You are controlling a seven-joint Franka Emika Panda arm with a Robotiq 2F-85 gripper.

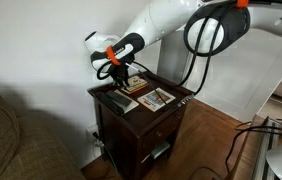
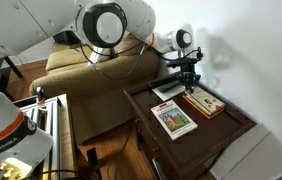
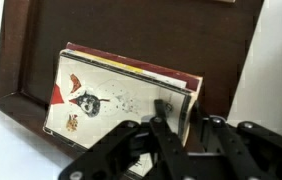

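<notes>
A stack of books (image 3: 106, 105) lies on the dark cabinet top (image 3: 146, 25), its upper book pale with a small figure and red marks on the cover. My gripper is at the stack's right end, shut on the edge of the upper book; its fingers hide part of that corner. Underneath, a yellow and a dark red edge stick out. In exterior view 2 the same stack (image 2: 206, 101) rests near the wall, with the gripper (image 2: 190, 84) at its far left end. From exterior view 1 the gripper (image 1: 124, 87) covers part of the contact.
A colourful flat book (image 2: 174, 119) lies apart from the stack, and another book (image 1: 122, 100) lies at the cabinet top's left. Behind runs the wall (image 1: 41, 40). Bare cabinet top (image 2: 191, 150) is in front; a brown couch (image 1: 21, 140) stands to the left.
</notes>
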